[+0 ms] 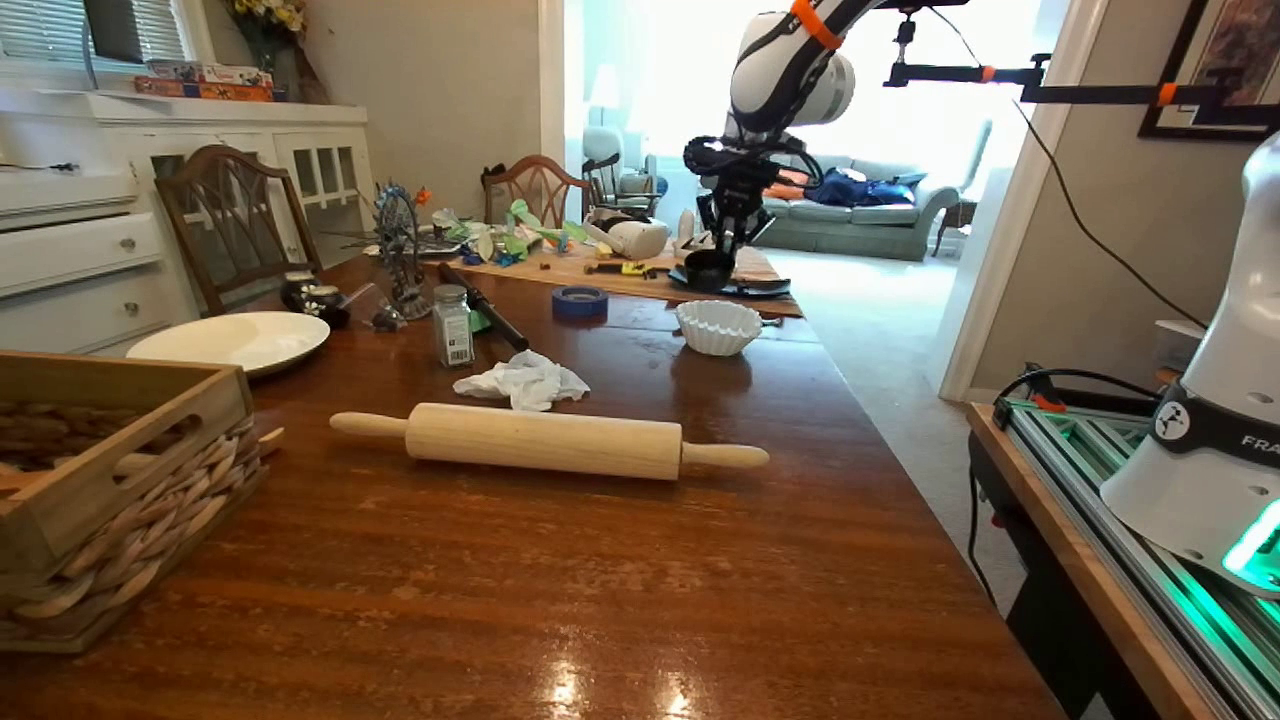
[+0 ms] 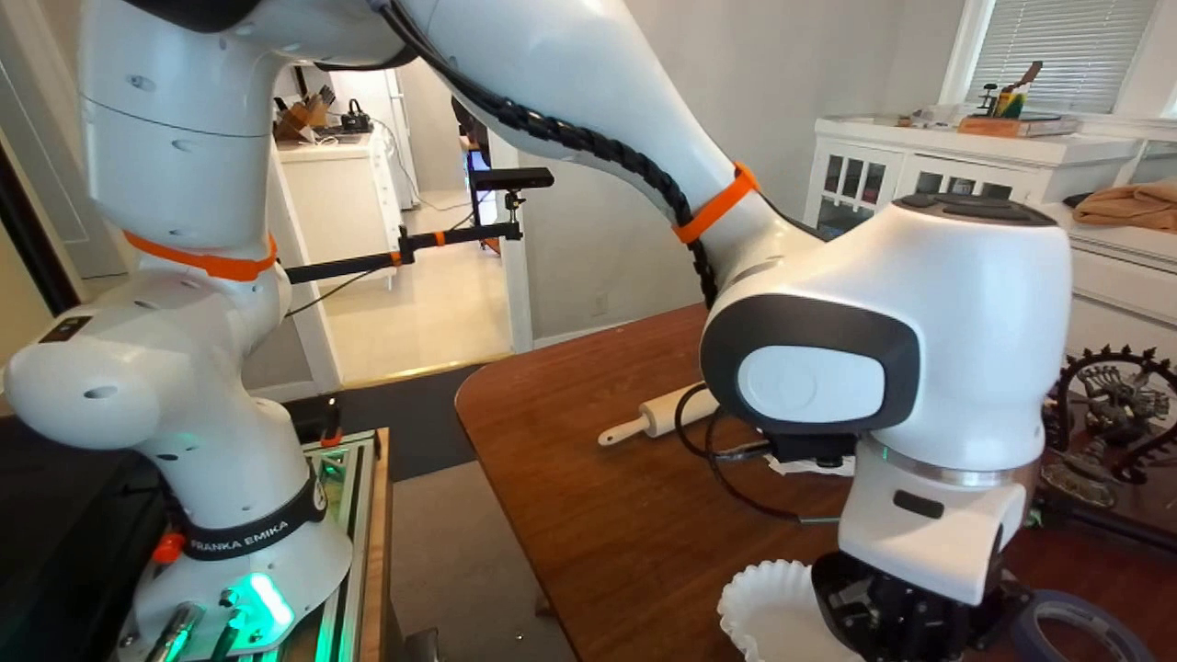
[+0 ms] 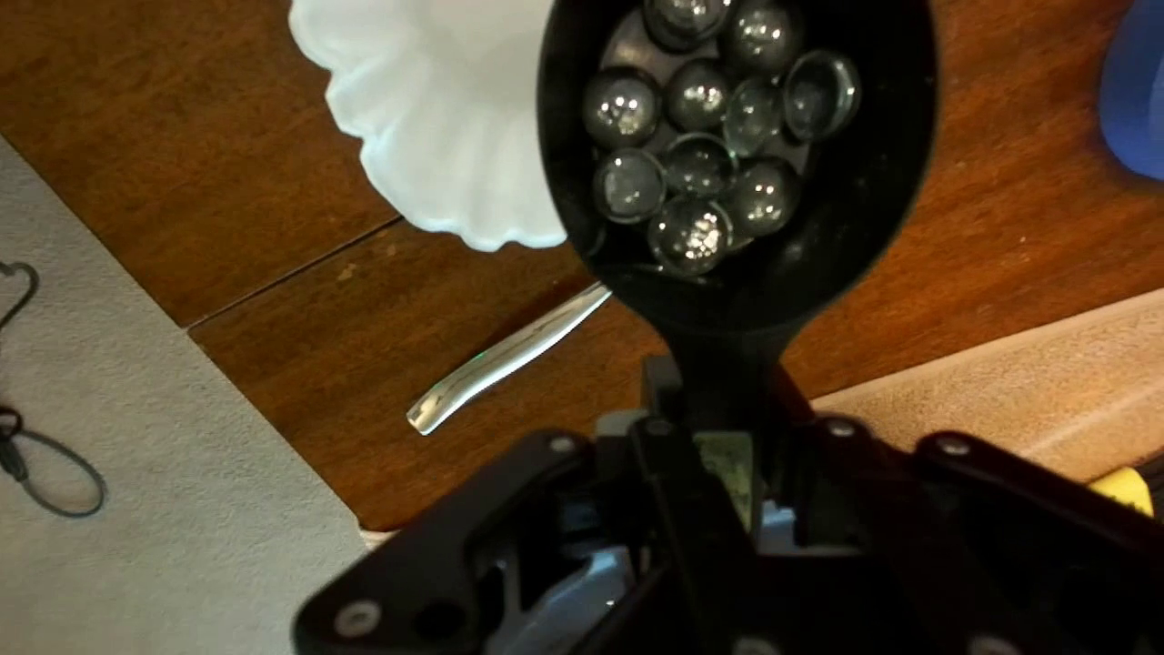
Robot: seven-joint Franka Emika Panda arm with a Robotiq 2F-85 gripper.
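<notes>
My gripper is shut on the handle of a black ladle (image 3: 742, 306). Several clear glass marbles (image 3: 698, 164) lie in the ladle's bowl. Exterior view 1 has the ladle (image 1: 709, 271) held upright in front of the arm, past the white fluted bowl (image 1: 719, 328). In the wrist view that white bowl (image 3: 458, 142) is partly covered by the ladle's rim, and its inside looks empty where it shows. The second exterior view shows the bowl (image 2: 772, 607) beside the gripper, whose fingertips are out of sight there.
A metal utensil handle (image 3: 507, 358) lies on the table beside the bowl. Blue tape (image 1: 579, 301) sits to the left, with a glass jar (image 1: 453, 326), crumpled tissue (image 1: 528, 380) and rolling pin (image 1: 546, 440) nearer the camera. The table's front middle is bare.
</notes>
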